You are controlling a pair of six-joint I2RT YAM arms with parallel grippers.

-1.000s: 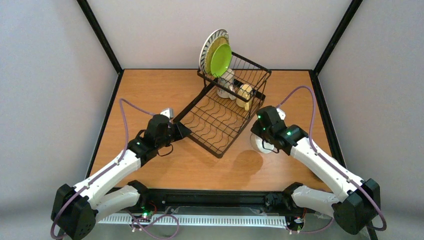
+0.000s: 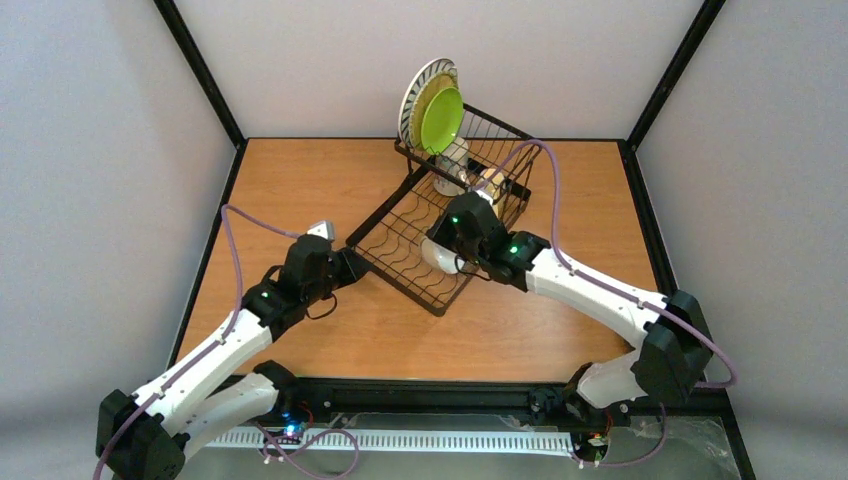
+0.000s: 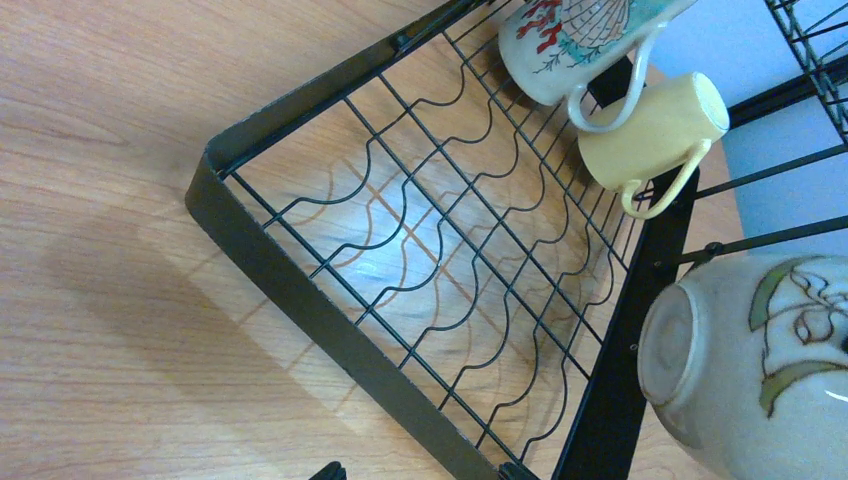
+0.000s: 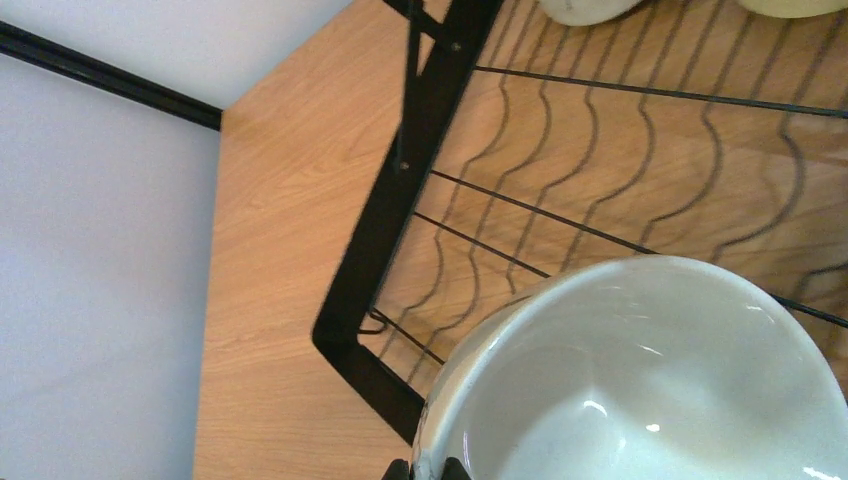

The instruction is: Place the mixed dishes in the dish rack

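Note:
A white bowl (image 4: 640,380), with a green leaf pattern outside, is held by its rim in my right gripper. From above, the bowl (image 2: 440,258) hangs over the lower tier of the black dish rack (image 2: 385,268). Its patterned outside and foot show in the left wrist view, where the bowl (image 3: 770,360) is at the right edge. My left gripper stands part open and empty beside the rack's left corner; only its fingertips show. A painted mug (image 3: 580,45) and a yellow mug (image 3: 655,140) lie on the lower tier's far part.
On the upper tier, a green plate (image 2: 442,122), a yellowish plate and a patterned-rim plate (image 2: 408,100) stand upright. The near part of the lower tier is bare wire. Open table (image 2: 290,180) lies left of the rack.
My right arm has carried the bowl leftward from beside the rack to over its lower tier. The left arm has drawn back slightly to the left.

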